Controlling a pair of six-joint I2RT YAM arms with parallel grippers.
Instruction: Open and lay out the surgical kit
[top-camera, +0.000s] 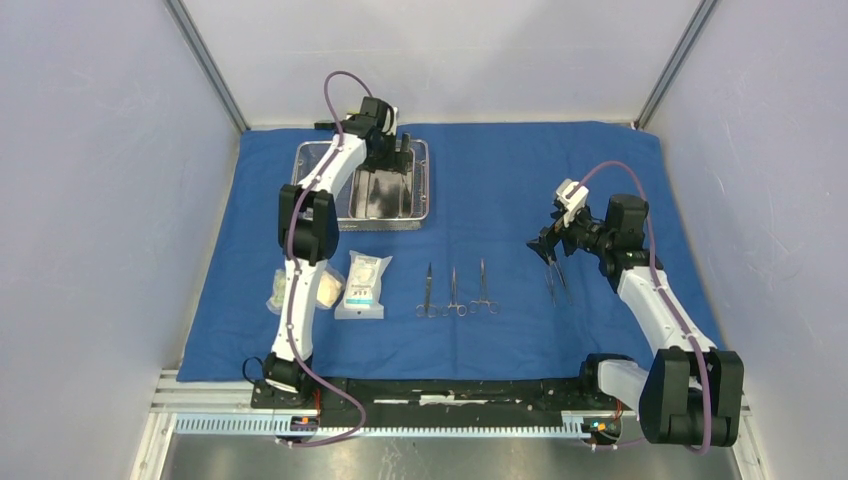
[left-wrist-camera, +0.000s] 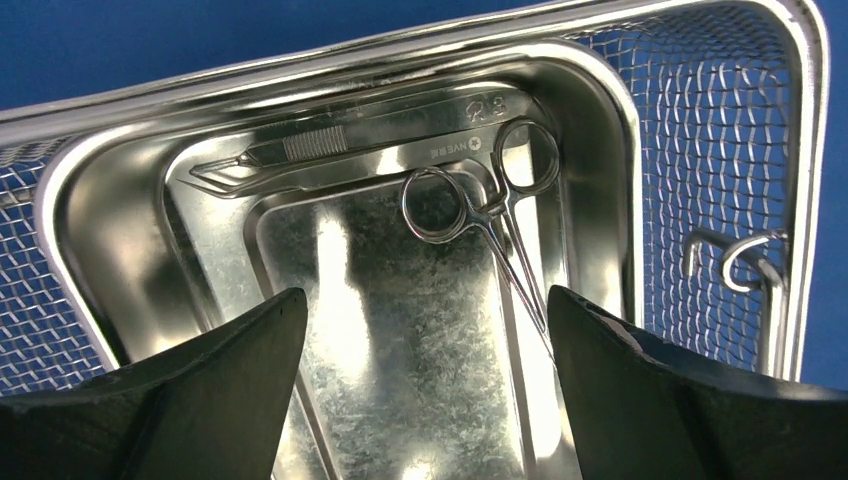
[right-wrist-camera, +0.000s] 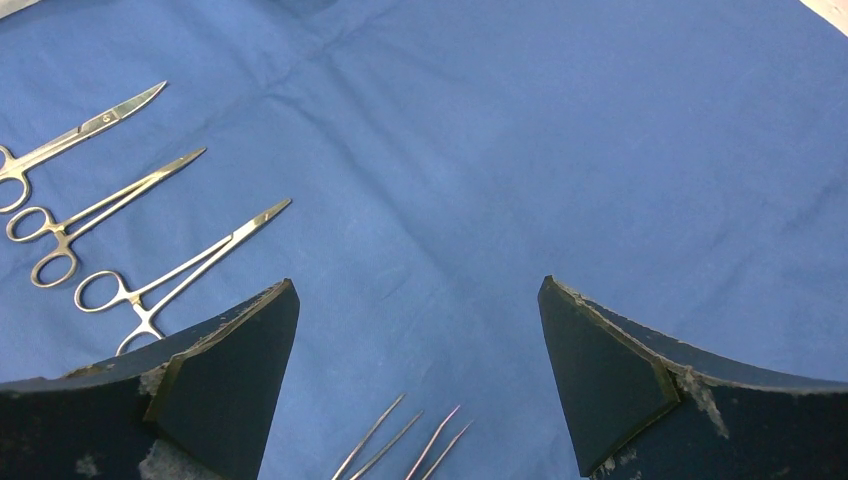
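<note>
In the top view, my left gripper (top-camera: 388, 162) is over the metal tray in the wire basket (top-camera: 424, 190). The left wrist view shows its fingers apart, with nothing gripped. A ring-handled clamp (left-wrist-camera: 491, 213) lies in the tray, its tips hidden behind the right-hand finger (left-wrist-camera: 610, 370). Along the tray's far side rest two flat metal instruments (left-wrist-camera: 318, 145) side by side, one with a "3" on it. My right gripper (top-camera: 544, 246) stands open above the blue cloth. Near its fingers are two slim pointed pairs of tips (right-wrist-camera: 372, 437), cut off by the frame.
Scissors (right-wrist-camera: 105, 118) and two ring-handled clamps (right-wrist-camera: 118, 205) lie in a row on the cloth. To their left are a white packet (top-camera: 362, 286) and smaller bagged items (top-camera: 329, 288), partly under the left arm. Cloth right of the basket is bare.
</note>
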